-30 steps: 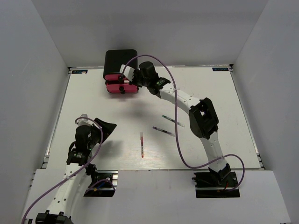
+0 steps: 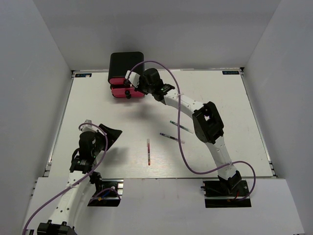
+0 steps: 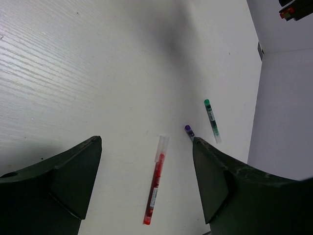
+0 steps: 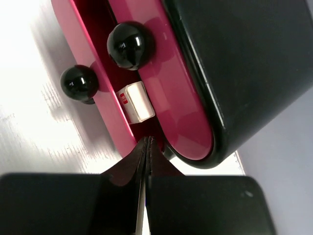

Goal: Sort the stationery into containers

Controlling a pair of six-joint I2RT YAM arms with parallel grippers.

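Note:
A black rounded box (image 2: pixel 126 63) with dark pink drawers stands at the back. Its lower drawer (image 4: pixel 105 93) is pulled partly out, and a white eraser-like block (image 4: pixel 139 102) with a red mark lies inside. My right gripper is shut at one end of that drawer, nothing showing between its fingers; whether it touches the drawer I cannot tell. On the table lie a red pen (image 2: pixel 148 152), a purple-ended pen (image 2: pixel 171 137) and a green-ended pen (image 2: pixel 181 127). My left gripper stands open and empty above the table's left front, left of the red pen.
Round black knobs (image 4: pixel 79 82) stick out from the drawer fronts. A purple cable (image 2: pixel 182 147) loops over the right arm and past the pens. Grey walls (image 2: pixel 151 34) enclose the table; its right side is clear.
The right arm has shifted slightly to the left, its cable swinging with it, while its gripper stays by the open drawer. The left arm, drawer and pens look unmoved.

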